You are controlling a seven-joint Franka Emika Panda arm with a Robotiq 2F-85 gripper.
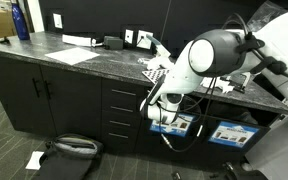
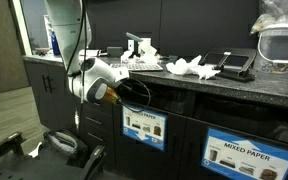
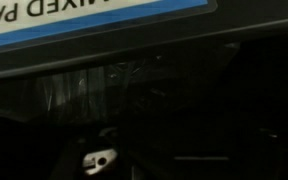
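The white robot arm [image 1: 189, 72] bends down over the counter front, its wrist end beside the opening above a blue-and-white bin sign [image 2: 144, 126]. In the wrist view, a sign reading MIXED PA [image 3: 84, 17] appears upside down across the top. Beneath the sign's dark panel edge, a crinkled, shiny liner [image 3: 84, 88] lies in shadow. A pale metal part with holes [image 3: 99, 160] shows at the lower left; the gripper's fingers are lost in the dark. Whether anything lies between them cannot be seen.
Above the bins runs the countertop [image 1: 109, 66], bearing a keyboard [image 2: 134, 67], crumpled white paper [image 2: 192, 68] and a black tray [image 2: 228, 63]. A second sign [image 2: 249, 157] marks the bin to the right. A black bag [image 1: 69, 158] sits on the floor at left.
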